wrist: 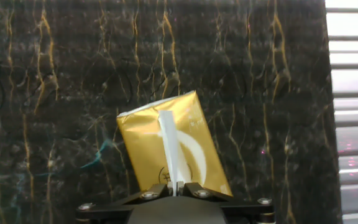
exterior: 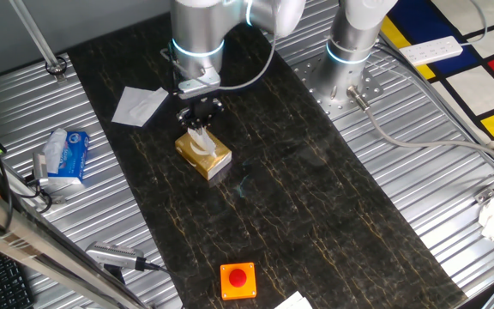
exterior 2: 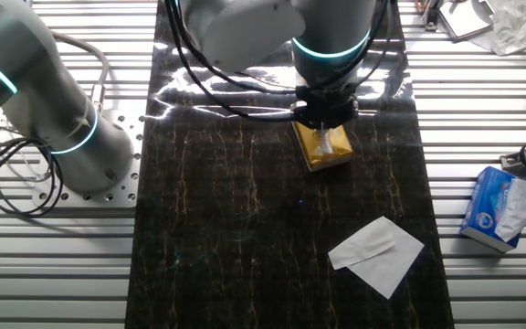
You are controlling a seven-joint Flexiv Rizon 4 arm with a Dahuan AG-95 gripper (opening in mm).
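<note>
A gold tissue pack (exterior: 204,156) lies on the dark marbled table, with a white tissue (wrist: 170,140) coming out of its top opening. Right above the pack is my gripper, its fingers closed together on the tissue's end. The tissue (exterior: 201,140) stretches upward from the pack to the fingertips. In the second exterior view the gripper (exterior 2: 325,123) hides the pack's far part, and the tissue shows just below it.
A flat white tissue sheet (exterior: 139,106) lies near the table's left edge. Outside that edge sits a blue tissue pack (exterior: 69,158). An orange box with a red button (exterior: 238,280) stands at the front. Mid-table is clear.
</note>
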